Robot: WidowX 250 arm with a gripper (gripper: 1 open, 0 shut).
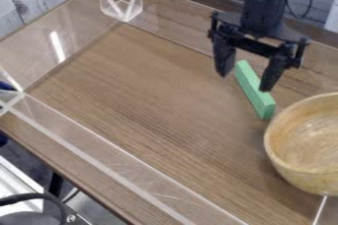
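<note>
My black gripper (251,46) is at the upper right, over the wooden table (119,120). A long green bar (255,91) lies below it, between its dark fingers, which reach down at left and right. The fingers stand apart; whether anything is held between them is unclear. A large tan bowl (301,142) sits at the right, partly out of frame.
A small clear plastic holder (121,4) stands at the upper left. The middle and left of the table are clear. Dark cables or hardware (34,209) show at the lower left edge.
</note>
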